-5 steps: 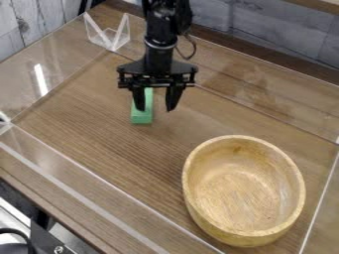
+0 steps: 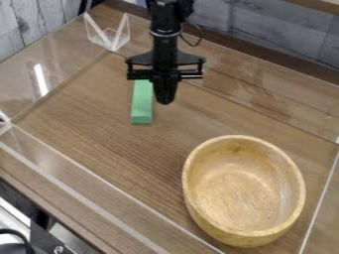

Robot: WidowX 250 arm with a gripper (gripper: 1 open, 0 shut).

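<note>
A flat green bar point(image 2: 142, 102) lies lengthwise on the wooden table point(image 2: 93, 149), left of the centre. The black gripper point(image 2: 165, 87) hangs just to the right of the bar's upper end, its fingers pointing down. It looks shut, with nothing visible between its fingers, though the view is small.
A large round tan bowl point(image 2: 244, 190) fills the lower right of the table. Clear plastic pieces stand at the upper left and left edge. The wood between the bar and the bowl is clear, as is the right rear.
The gripper has moved up and back in the view from over the green bar, so more of the bar now shows. The bar lies in about the same place.
</note>
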